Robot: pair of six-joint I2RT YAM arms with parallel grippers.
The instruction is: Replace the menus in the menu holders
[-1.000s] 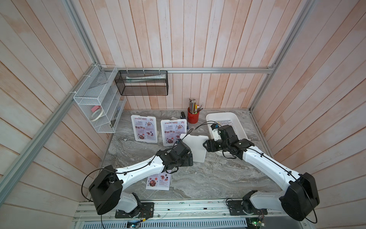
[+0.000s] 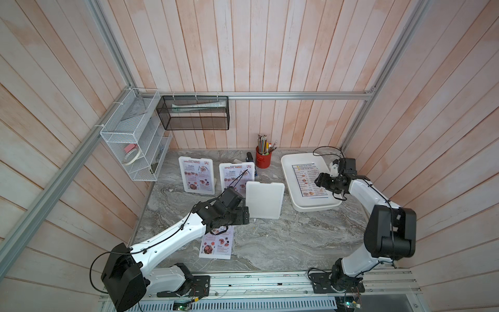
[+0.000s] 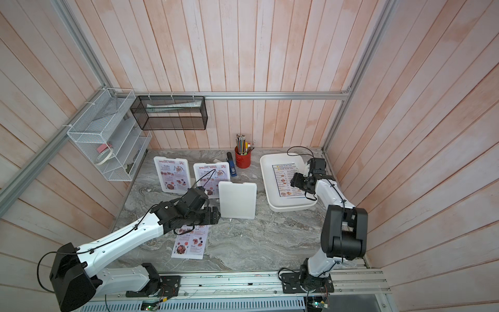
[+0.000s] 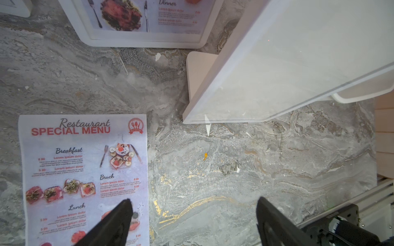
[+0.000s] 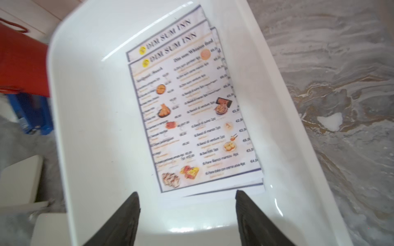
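Note:
A white menu holder (image 2: 265, 200) stands upright, blank toward the top cameras. Behind and left of it, two holders show Special Menu sheets (image 2: 196, 174) (image 3: 210, 176). A loose Special Menu sheet (image 4: 82, 164) lies flat on the counter at the front left. My left gripper is open and empty over the counter, beside that sheet and the blank-looking holder. My right gripper hangs open over the white tray (image 5: 94, 172), where a small stack of Dim Sum Inn menus (image 5: 192, 114) lies.
A red cup (image 2: 263, 159) of utensils stands at the back middle. A black wire basket (image 2: 192, 124) and white wire shelves (image 2: 130, 150) hang on the walls. The front middle of the counter is clear.
My right gripper has moved right, from beside the nearest holder to over the tray. My left gripper has moved slightly left.

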